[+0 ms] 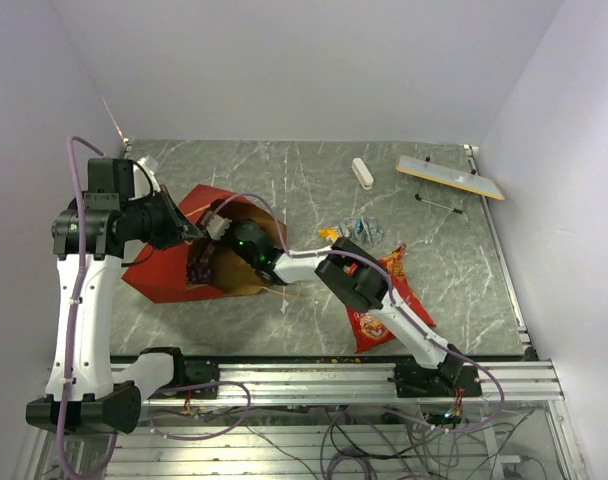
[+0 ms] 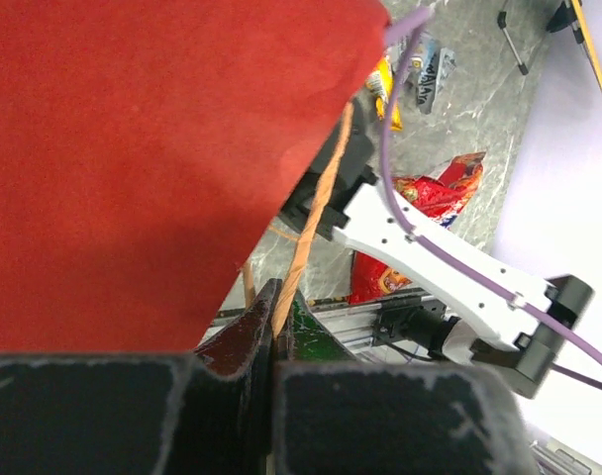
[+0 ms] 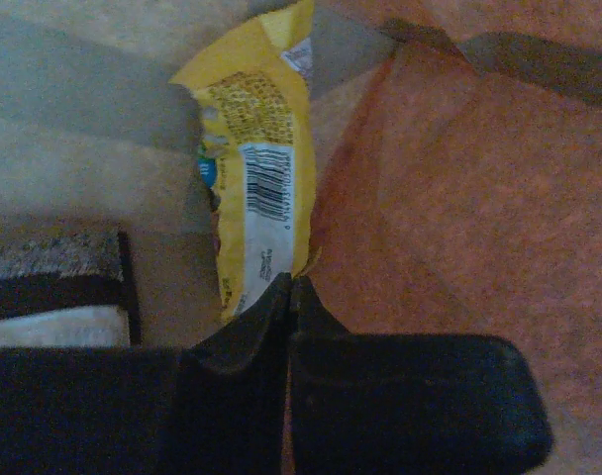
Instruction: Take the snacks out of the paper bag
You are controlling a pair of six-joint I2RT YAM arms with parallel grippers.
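Note:
The red paper bag [image 1: 169, 272] lies on its side at the left of the table, its mouth facing right. My left gripper is shut on its twisted paper handle [image 2: 321, 193], beside the bag's red wall. My right gripper is inside the bag, its tips together. Just beyond them lies a yellow snack packet [image 3: 268, 188], barcode side showing; whether the tips touch its lower end is unclear. A dark patterned item [image 1: 199, 271] shows in the bag's mouth in the top view.
Outside the bag lie a large red snack packet [image 1: 372, 326], a small yellow packet [image 1: 330, 235] and silver-blue packets [image 1: 362, 230]. A white object [image 1: 362, 173] and a tilted board [image 1: 450, 176] stand farther back. The table's back middle is clear.

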